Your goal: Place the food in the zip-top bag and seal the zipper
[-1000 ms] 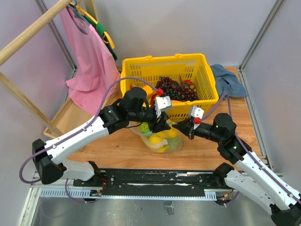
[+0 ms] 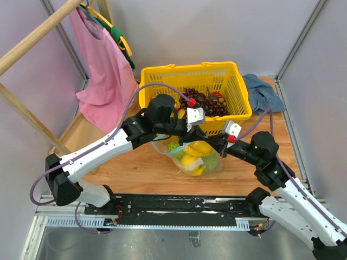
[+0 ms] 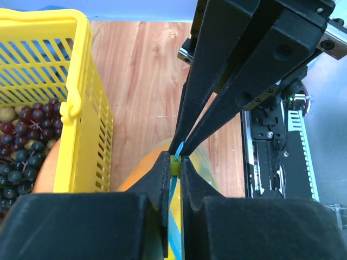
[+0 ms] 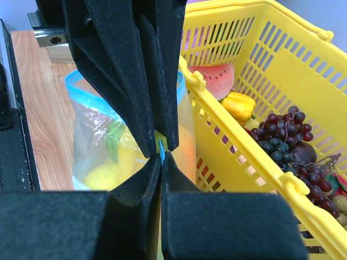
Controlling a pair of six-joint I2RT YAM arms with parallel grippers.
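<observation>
The zip top bag, holding yellow and green food, stands on the table before the basket, its blue-edged mouth seen in the right wrist view. My two grippers meet at its rim. In the left wrist view my left gripper is shut on the bag's blue zipper strip, with a small yellow-green piece there. My right gripper is shut right beside it, the blue strip showing at its tips; whether it grips the strip is hard to tell.
A yellow basket of grapes, watermelon and other food stands behind the bag. A blue cloth lies at the back right, and a pink garment hangs at the left. Bare table shows at both sides.
Both grippers and the bag have shifted slightly to the right since a second ago, and my left gripper has come closer to the right one.
</observation>
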